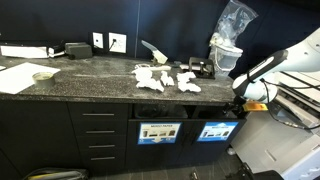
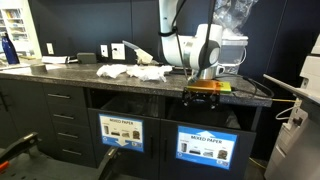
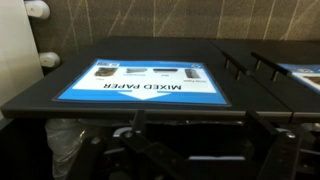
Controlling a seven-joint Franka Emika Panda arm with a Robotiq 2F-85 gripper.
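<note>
My gripper (image 2: 201, 102) is at the counter's front edge, above the right-hand bin. In the wrist view its fingers (image 3: 139, 122) stand wide apart, and nothing shows between them. Two open-topped bins are set into the cabinet, the left bin (image 2: 122, 130) and the right bin (image 2: 204, 146), each with a blue and white "MIXED PAPER" label. The label (image 3: 143, 84) on one bin front appears upside down in the wrist view. Several crumpled white papers (image 1: 150, 79) lie on the dark counter (image 1: 95, 82). The inside of the bins is mostly too dark to see.
A round tin (image 1: 43, 78) and white sheets (image 1: 14, 76) occupy the counter's left part. At the back right are a dark device (image 1: 201, 68) and a white container (image 1: 227, 56) with clear plastic. Drawers (image 1: 99, 134) lie left of the bins. The counter's left-middle stretch is clear.
</note>
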